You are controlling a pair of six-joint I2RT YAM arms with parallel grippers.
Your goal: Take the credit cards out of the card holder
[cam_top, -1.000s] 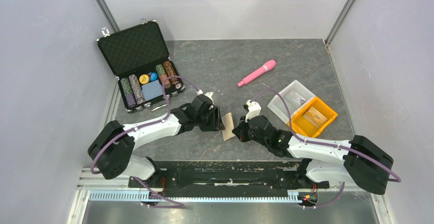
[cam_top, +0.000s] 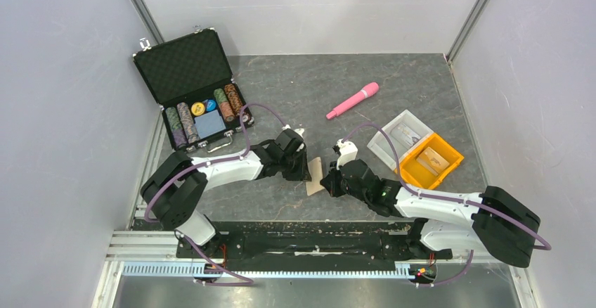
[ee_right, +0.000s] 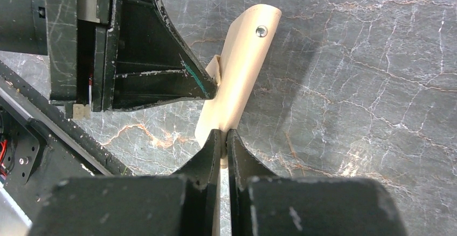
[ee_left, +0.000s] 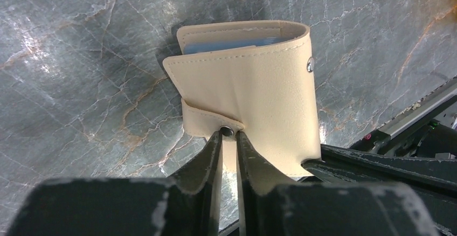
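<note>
The beige card holder (cam_top: pixel 315 176) stands between both grippers in the top view, with blue showing inside its opening in the left wrist view. My left gripper has its fingertips close together at the snap on the holder's strap (ee_left: pixel 207 118), a narrow gap between them; whether they grip it is unclear. My right gripper is shut on the lower part of the card holder (ee_right: pixel 245 58), seen edge-on in the right wrist view.
An open poker chip case (cam_top: pixel 197 76) lies at back left, a pink microphone (cam_top: pixel 355 102) at the back middle, and white (cam_top: pixel 390 129) and orange (cam_top: pixel 446 150) bins at right. The back middle counter is mostly clear.
My left gripper has moved right and slightly forward toward the card holder, and its fingers look narrower. The right arm has stayed in place.
</note>
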